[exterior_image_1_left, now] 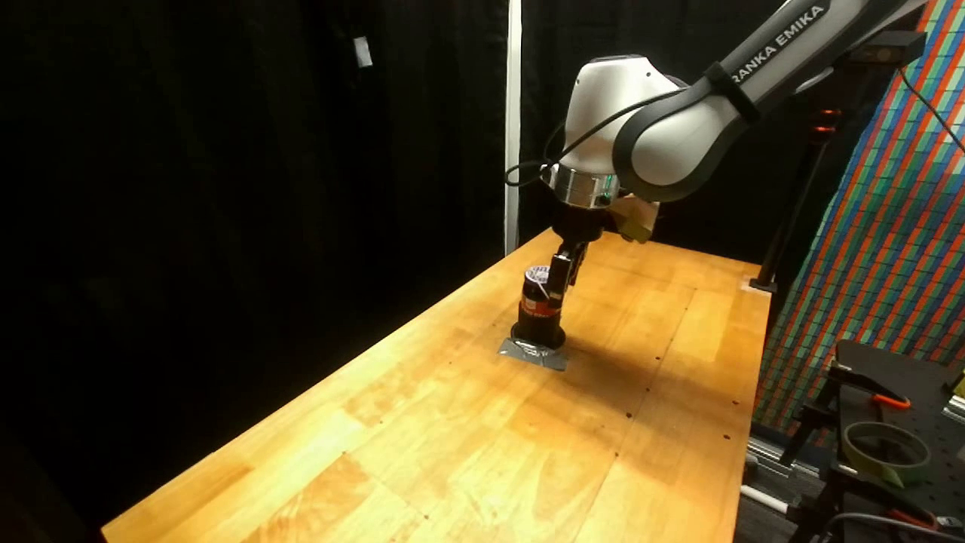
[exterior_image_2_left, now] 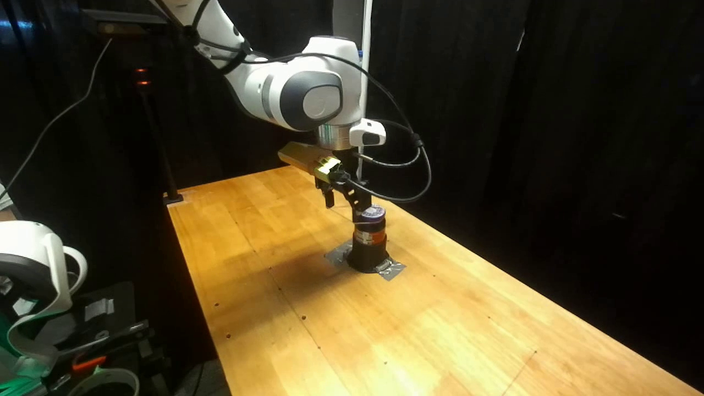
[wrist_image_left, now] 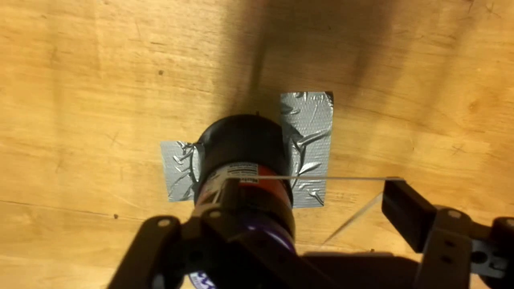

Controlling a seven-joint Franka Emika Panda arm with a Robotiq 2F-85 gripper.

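A dark jar with an orange label [exterior_image_2_left: 369, 236] and purple-and-white lid [exterior_image_2_left: 373, 212] stands upright in a black round holder [exterior_image_2_left: 367, 258]. Grey tape [wrist_image_left: 308, 130] fixes the holder to the table. My gripper is open, pointing down at the jar's upper part. In the wrist view, one finger overlaps the jar; the other finger [wrist_image_left: 409, 214] is clear to the right. A thin pale band [wrist_image_left: 337, 178] stretches across the gap between the fingertips. The jar itself is not between them. Whether the near finger touches the jar, I cannot tell.
The wooden table [exterior_image_1_left: 434, 425] is otherwise bare, with wide free room around the holder. Black curtains hang along one side. A side cart [exterior_image_1_left: 891, 398] with a tape roll [exterior_image_1_left: 886, 448] stands off the table's edge.
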